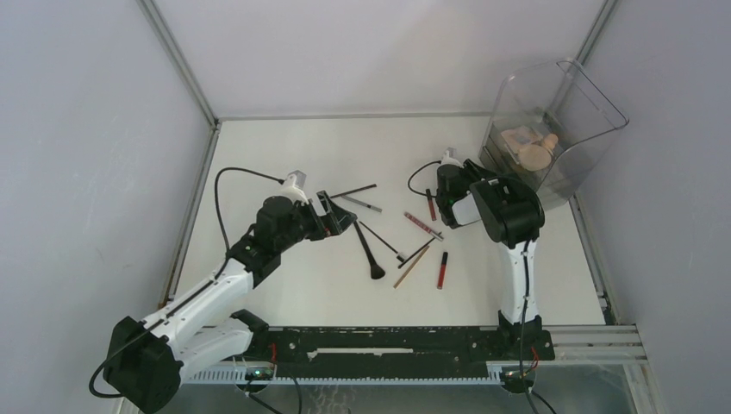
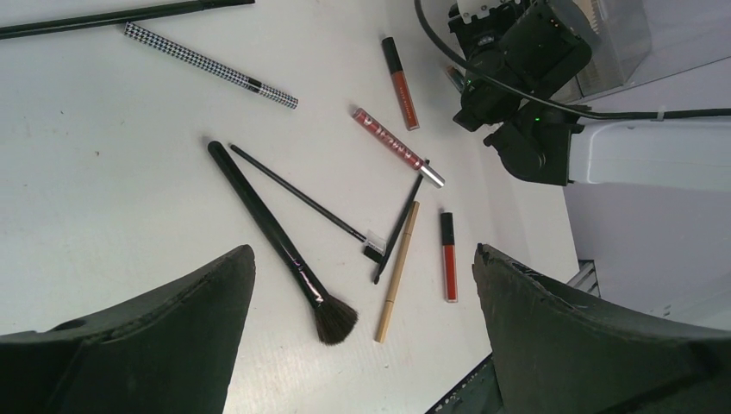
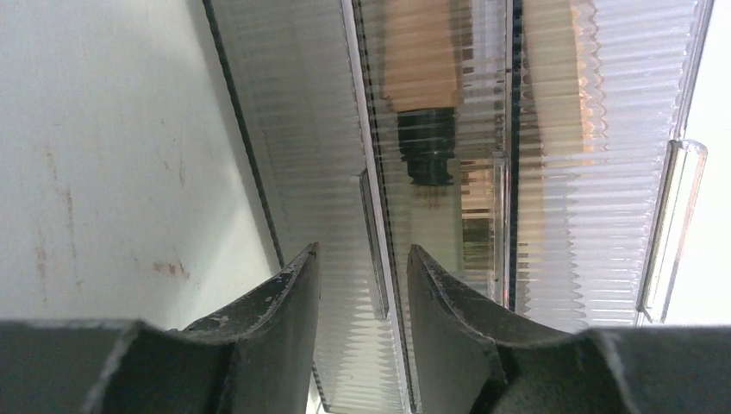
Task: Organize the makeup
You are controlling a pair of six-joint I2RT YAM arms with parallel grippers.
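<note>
Loose makeup lies on the white table: a large black brush [image 2: 267, 224], thin brush [image 2: 302, 194], checked pencil [image 2: 211, 65], wooden pencil [image 2: 398, 272], pink tube [image 2: 388, 138] and red tubes [image 2: 449, 267]. A clear organizer [image 1: 586, 164] at the back right holds pale items. My right gripper is open, facing the ribbed drawer fronts [image 3: 569, 241] with their handles, nothing between its fingers; brush-like contents show through the plastic. My left gripper hangs open above the loose items, holding nothing.
The table's left and back are largely clear [image 1: 276, 147]. Walls surround it on the back and sides. The right arm stands between the loose items and the organizer's front.
</note>
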